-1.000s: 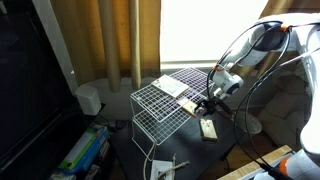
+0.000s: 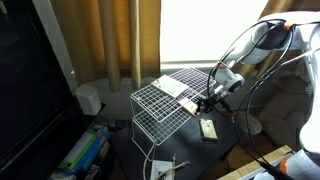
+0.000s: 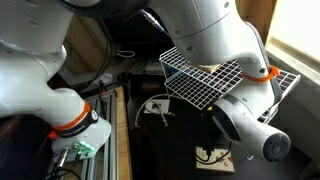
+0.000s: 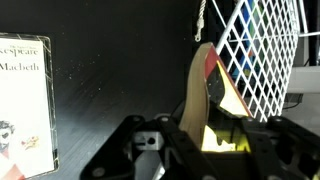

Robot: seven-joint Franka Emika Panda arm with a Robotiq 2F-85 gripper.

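Observation:
In the wrist view, my gripper is shut on a book [image 4: 196,92], seen nearly edge-on, with tan page edges and a red, yellow and white side. The white wire rack [image 4: 262,62] runs close along its right. From the first exterior view, the gripper [image 2: 204,104] is at the rack's right edge, and the light book [image 2: 188,104] lies by it at the rack. A second book, marked Macbeth [image 4: 25,100], rests flat on the dark table, apart from the gripper. The arm hides the fingers in the second exterior view.
Another light book or sheet [image 2: 172,86] lies on top of the rack. White papers [image 2: 163,170] and a cable lie on the table's front part. Coloured books [image 2: 78,150] stand at the left. Dark table surface is bare between the Macbeth book and the rack.

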